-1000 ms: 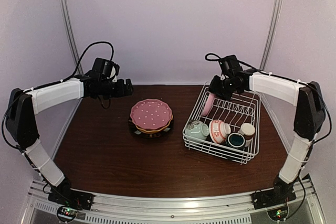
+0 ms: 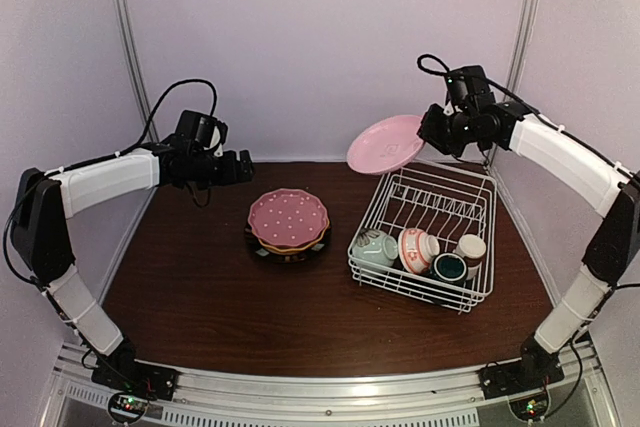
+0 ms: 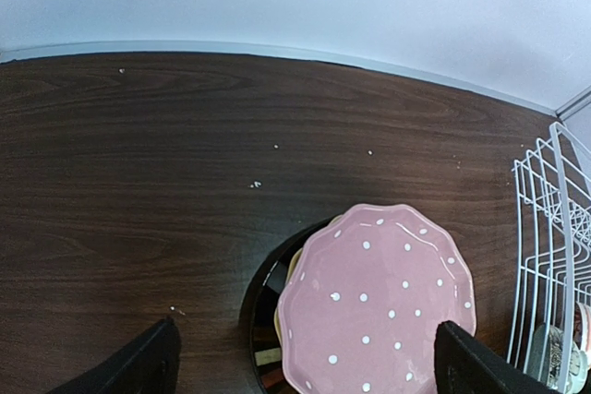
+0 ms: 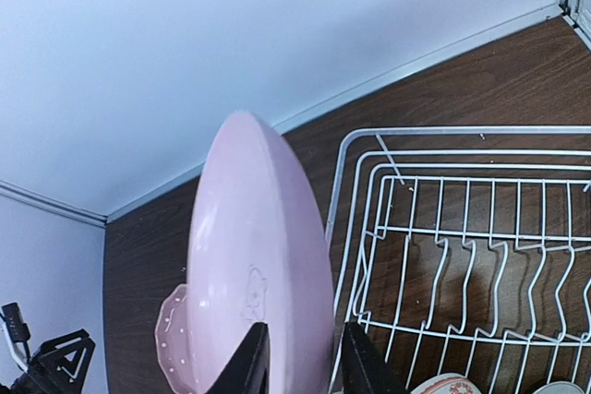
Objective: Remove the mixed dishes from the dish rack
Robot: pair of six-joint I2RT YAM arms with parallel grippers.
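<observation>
A plain pink plate (image 2: 382, 144) (image 4: 249, 256) is lifted above the rack's back-left corner, my right gripper (image 2: 432, 129) shut on its edge. The white wire dish rack (image 2: 485, 222) (image 3: 563, 191) holds a pale green bowl (image 2: 374, 249), an orange-patterned bowl (image 2: 417, 249), a dark green cup (image 2: 450, 272) and a cream cup (image 2: 469, 252). Left of it lies a stack topped by a dotted pink scalloped plate (image 2: 288, 215) (image 3: 374, 297). My left gripper (image 2: 236, 167) hangs open above the table, left of the stack, nothing between its fingers.
The wooden table (image 2: 190, 297) is bare at the left, at the front and behind the stack. Pale walls (image 2: 290, 67) close the back and sides.
My right gripper has risen from inside the rack with the pink plate, which has swung from upright to tilted flatter above the rack. The left arm is unchanged.
</observation>
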